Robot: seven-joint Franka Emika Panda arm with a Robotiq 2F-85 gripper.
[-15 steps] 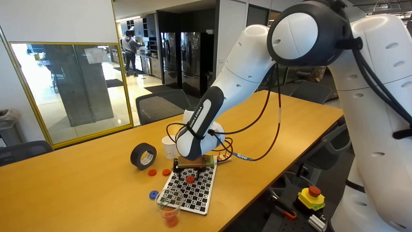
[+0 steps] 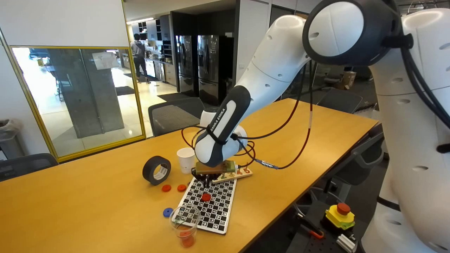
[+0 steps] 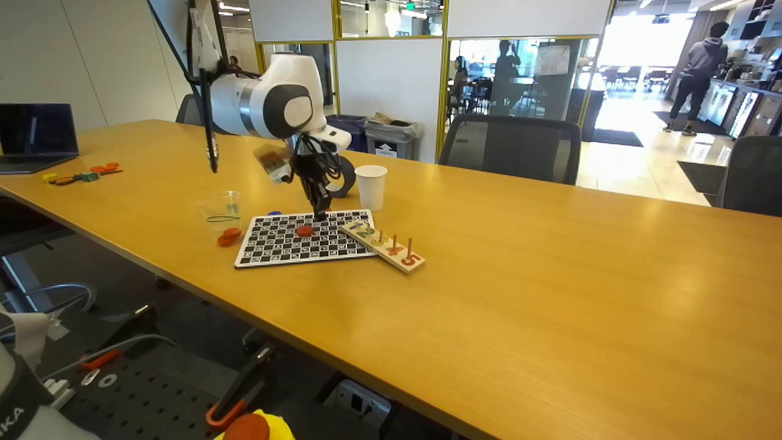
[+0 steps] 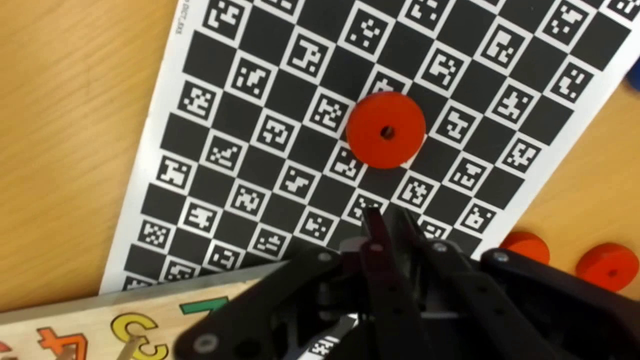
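A red disc [image 4: 385,130] with a small central hole lies flat on the black-and-white patterned board [image 2: 217,220]. My gripper is above the board with its fingers almost together, and I see nothing held between them. In the wrist view the disc is apart from the fingertips, further up the picture. Exterior view 2 shows the dark fingers pointing down behind the same red disc [image 3: 304,230]. Two more red discs [image 2: 166,188] and a blue disc [image 2: 167,212] rest on the table beside the board.
A wooden number board with pegs [image 3: 396,253] overlaps the board's edge. Close by stand a white paper cup [image 3: 371,187] and a black tape roll [image 2: 156,170]. A clear cup [image 2: 185,215] has red discs at its base. Much of the table is bare.
The gripper's fingers were spread over the red disc; now they are closed together and the arm is higher. The disc remains on the board, shifted very slightly.
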